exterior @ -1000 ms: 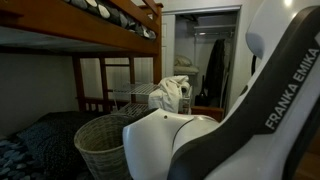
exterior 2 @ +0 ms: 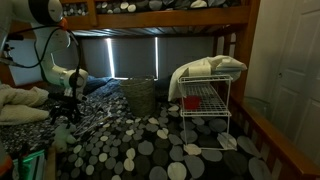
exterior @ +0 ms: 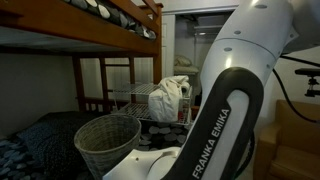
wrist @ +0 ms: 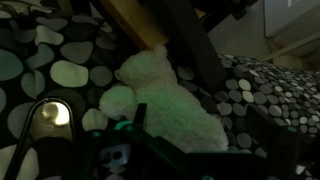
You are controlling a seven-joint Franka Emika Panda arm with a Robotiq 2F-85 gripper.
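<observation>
A pale, fuzzy plush toy (wrist: 172,105) lies on the dotted bedding in the middle of the wrist view, tinted green on its lower part. My gripper is open above it, its dark fingers spread to either side; contact with the toy cannot be made out. In exterior view 2 my gripper (exterior 2: 70,98) hangs at the far left over the bed, with a pale greenish shape (exterior 2: 62,136), probably the toy, below it. Exterior view 1 shows only the white and black arm (exterior: 215,125), and the gripper is hidden there.
A wicker basket (exterior: 108,140) stands on the bed. Beyond it, a wire rack (exterior 2: 207,108) carries a white cloth (exterior 2: 205,68) and a red item (exterior 2: 192,103). A wooden rail (wrist: 138,22) and a shiny-rimmed object (wrist: 49,119) flank the toy. Open bedding (exterior 2: 140,150) lies between basket and rack.
In exterior view 1 the arm has swung left and lower, now standing more upright and covering part of the closet. Basket, rack and cloth have stayed put.
</observation>
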